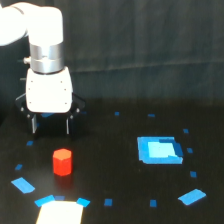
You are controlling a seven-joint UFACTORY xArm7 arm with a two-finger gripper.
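A red block with a hexagonal outline stands on the dark table at the left. Above and beyond it in the picture hangs my gripper, its two thin dark fingers spread wide apart. The gap between them looks empty, and the block is clear of both fingertips. On the right lies a blue square tray-like piece with a pale patch inside it. Whether that patch is a separate thing or the bottom of the piece, I cannot tell.
A pale object is cut off by the bottom edge, with blue strips beside it. Another blue strip lies at the lower right. Small blue marks dot the dark surface. The middle between block and tray is free.
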